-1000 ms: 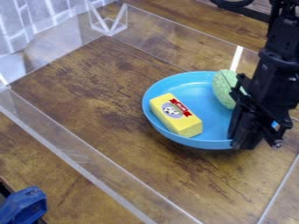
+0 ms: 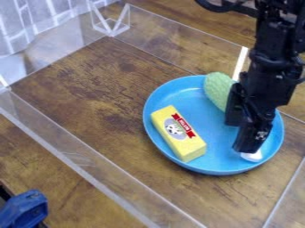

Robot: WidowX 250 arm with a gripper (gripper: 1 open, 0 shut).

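A blue bowl (image 2: 212, 162) holds a yellow box (image 2: 179, 134) with a red-and-white label on the left, a pale green oblong item (image 2: 216, 87) at the back and a small white item (image 2: 251, 155) at the right. My black gripper (image 2: 251, 125) reaches down into the right side of the bowl, just above the white item. Its fingers are dark and overlap; whether anything is between them is unclear.
Clear panels border the wooden surface (image 2: 84, 89). A blue object (image 2: 21, 210) lies at the bottom left. The wood left of the bowl is clear.
My gripper has moved left and lower into the bowl. The bowl looks flatter and shifted slightly, with the white item now visible at its right.
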